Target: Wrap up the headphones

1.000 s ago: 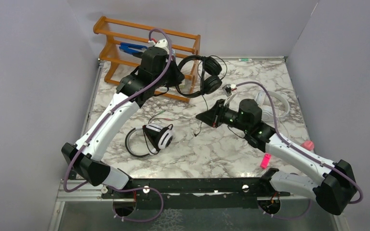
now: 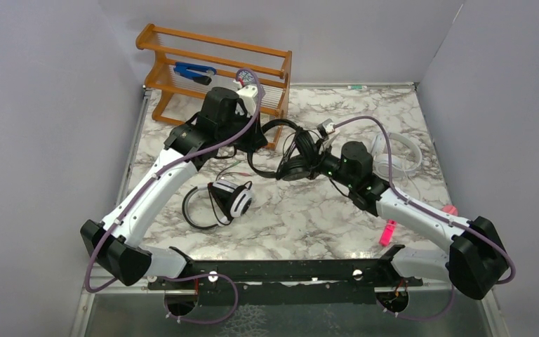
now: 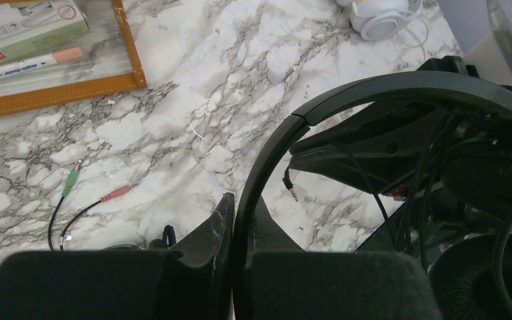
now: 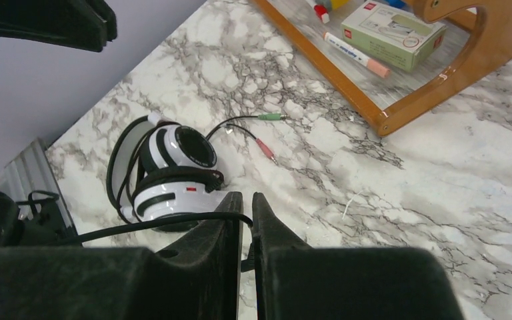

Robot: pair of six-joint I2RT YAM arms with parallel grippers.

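Black headphones [image 2: 281, 123] hang in the air above the middle of the table. My left gripper is shut on their headband [image 3: 267, 150]; the ear cups [image 2: 295, 167] face the right arm. Their thin dark cable [image 4: 153, 223] runs across the right wrist view to my right gripper, which is shut on it. In the left wrist view, the cable's short plug [image 3: 291, 185] dangles just below the right gripper's tip. From the top, the ear cups and bundled cable partly cover the right gripper's fingertips.
White-and-black headphones [image 2: 233, 199] lie at the table's front left, their green [image 4: 271, 117] and pink [image 4: 266, 151] plugs beside them. A wooden rack [image 2: 217, 43] stands at the back left. White headphones [image 2: 408, 151] lie at the right. The front middle is clear.
The left gripper has swung the headphones forward and down, bringing the ear cups against the front of the right arm. The right gripper moved only slightly. The hanging plug end is now hidden from the top.
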